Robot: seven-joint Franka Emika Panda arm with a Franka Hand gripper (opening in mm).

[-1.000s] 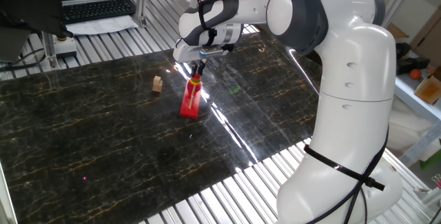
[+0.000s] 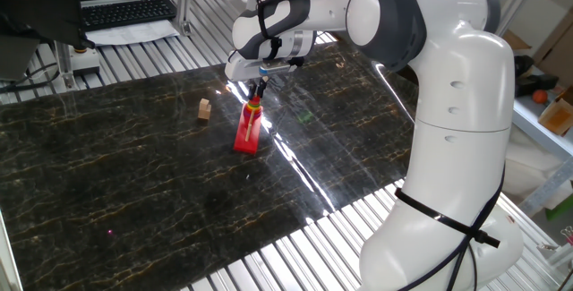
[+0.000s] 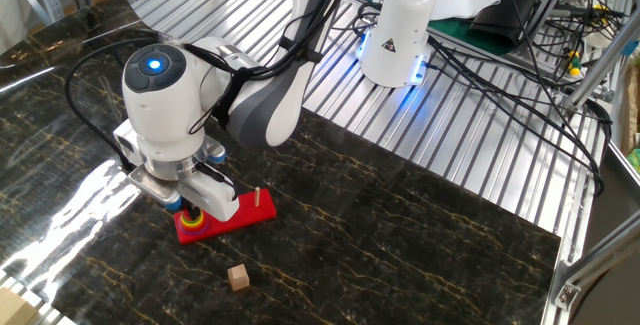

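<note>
A red board (image 2: 246, 139) lies flat on the dark marbled table. One wooden peg (image 3: 257, 197) stands bare at one end of the board. At its other end sit stacked rings (image 3: 192, 222), yellow and red among them. My gripper (image 2: 260, 92) points down right over these rings, its fingertips at the top of the stack. In exterior view 2 the hand covers most of the fingers. Whether the fingers are open or closed around something there is not clear. A small wooden block (image 3: 238, 277) rests on the table beside the board, apart from it.
The marbled table (image 2: 107, 192) is clear over most of its surface. Slatted metal (image 3: 470, 155) borders it. A keyboard (image 2: 128, 12) lies beyond the far edge, and cables (image 3: 540, 105) trail near the robot's base.
</note>
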